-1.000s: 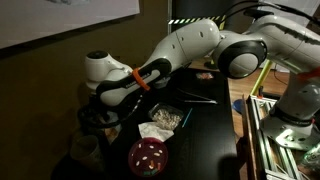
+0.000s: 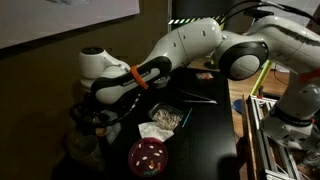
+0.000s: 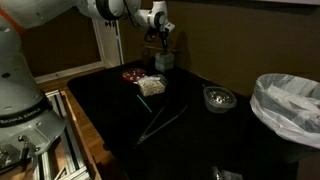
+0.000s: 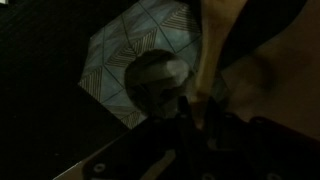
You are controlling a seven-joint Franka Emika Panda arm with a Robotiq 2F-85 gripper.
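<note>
A light wooden utensil (image 4: 212, 60) runs down from the top of the wrist view, and my gripper is shut on its narrow part. Left of the utensil is a box (image 4: 115, 55) with a blue-grey line pattern and a round opening. Something pale (image 4: 165, 72) shows inside that opening. The box (image 2: 87, 150) stands at the table's left side in exterior view 1, just below and beside my gripper (image 2: 98, 122). Exterior view 2 shows the box (image 3: 163, 62) at the far end, under the arm. The fingertips are dark and hard to make out.
A red bowl (image 2: 148, 157) holding small pieces, a white cloth or paper (image 2: 155, 131) and a clear tray (image 2: 168, 115) lie near the box. A clear bowl (image 3: 219, 98) and a white-lined bin (image 3: 287, 105) stand farther along. Much of the black tabletop (image 3: 150, 165) is bare.
The arm's wrist has shifted slightly left in exterior view 1. The bowl, tray and cloth have stayed put.
</note>
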